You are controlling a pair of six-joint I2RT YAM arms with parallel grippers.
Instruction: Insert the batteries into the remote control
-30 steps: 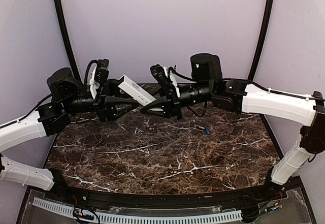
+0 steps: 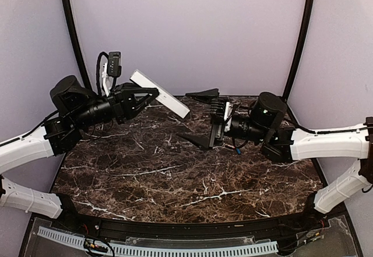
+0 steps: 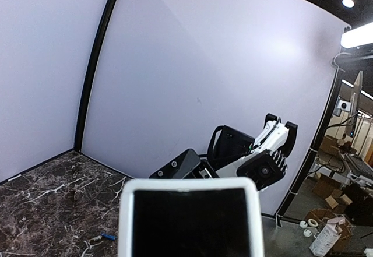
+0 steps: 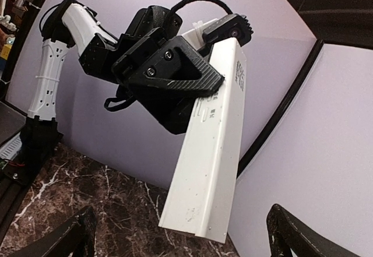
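Note:
The white remote control (image 2: 175, 105) hangs tilted above the table, one end up by my left gripper (image 2: 150, 95), which is shut on it. Its white-rimmed end (image 3: 249, 188) fills the lower middle of the left wrist view, with a dark inside. In the right wrist view the white remote control's long side (image 4: 201, 158) shows between my right gripper's fingers, without touching them. My right gripper (image 2: 183, 115) stands wide open, its fingers either side of the white remote control's lower end. A blue battery (image 3: 108, 236) lies on the table, mostly covered by the right arm in the top view.
The dark marbled table (image 2: 175, 187) is clear in its front and middle. Pale walls (image 2: 186, 35) close off the back and sides. A black rail runs along the front edge.
My right gripper was shut on the white remote control's lower end; it has opened and drawn back to the right. The left gripper still holds the remote control, which has shifted slightly.

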